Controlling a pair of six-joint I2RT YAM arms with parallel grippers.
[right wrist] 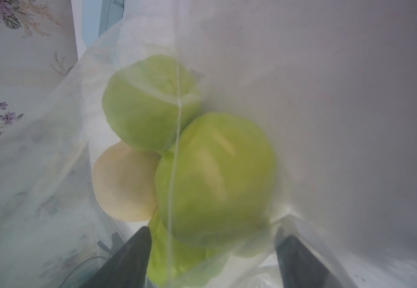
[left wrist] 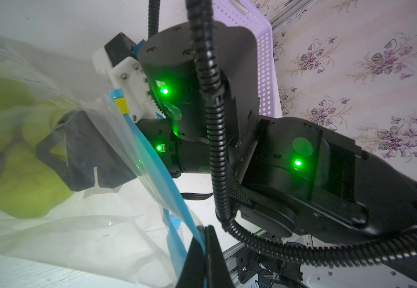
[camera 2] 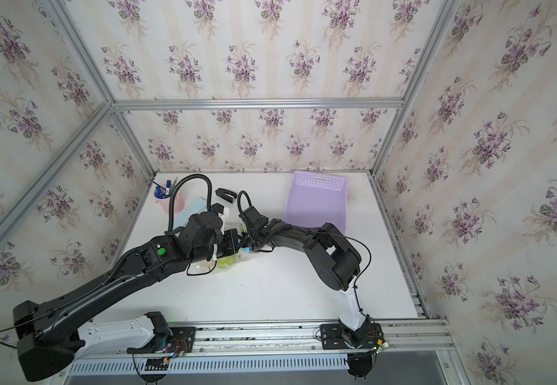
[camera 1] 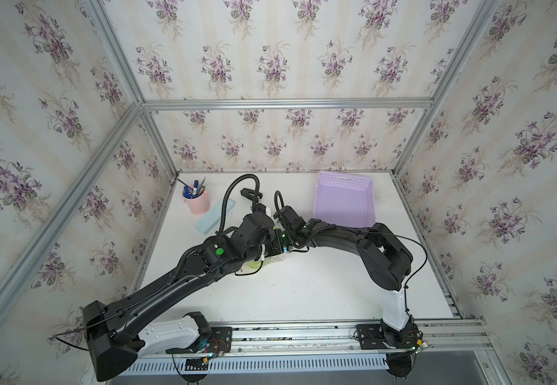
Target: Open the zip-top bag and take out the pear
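Note:
The clear zip top bag [left wrist: 98,230] holds several green pears [left wrist: 30,187] and a pale round fruit [right wrist: 124,182]. My left gripper is shut at the bag's blue zip edge [left wrist: 165,177], pinching it. My right gripper is open inside the bag mouth, its blurred fingers either side of the lower pears, seen through film in the right wrist view. Both grippers are mostly hidden by the arms in the top views.
A purple basket [camera 1: 343,199] stands at the back right. A pink pen cup [camera 1: 197,201], a light blue flat object [camera 1: 211,218] and a black object are at the back left. The front of the table is clear.

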